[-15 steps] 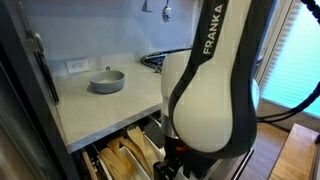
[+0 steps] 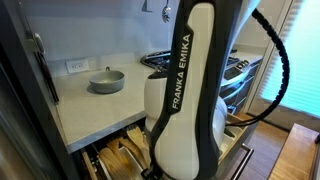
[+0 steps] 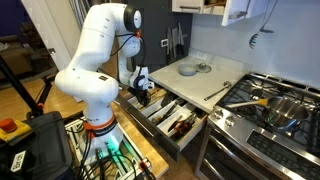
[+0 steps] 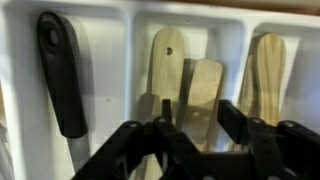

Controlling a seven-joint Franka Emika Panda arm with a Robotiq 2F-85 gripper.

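Note:
In the wrist view my gripper is partly open above a white drawer tray. Below the gap between its fingertips lies a pale wooden handle [image 4: 205, 85] with a rounded end. Beside it, to the left, is a longer wooden handle [image 4: 168, 60] with a hole. Whether the fingers touch either handle I cannot tell. A black-handled utensil [image 4: 61, 75] lies in the left compartment, and more wooden handles [image 4: 268, 70] lie in the right one. The arm hides the fingers in exterior view 1, where wooden utensils [image 2: 120, 160] show in the drawer.
Low white dividers [image 4: 130, 60] separate the tray's compartments. A grey pot [image 2: 107, 81] stands on the counter [image 2: 100, 112] above the drawer. The stove [image 3: 265, 115] holds a pan [image 3: 285, 112]. An open drawer [image 3: 185, 146] with utensils juts out below the counter.
In exterior view 1 the arm has shifted left toward the wooden utensils, and its white link now stands more upright. The pot and counter are unchanged.

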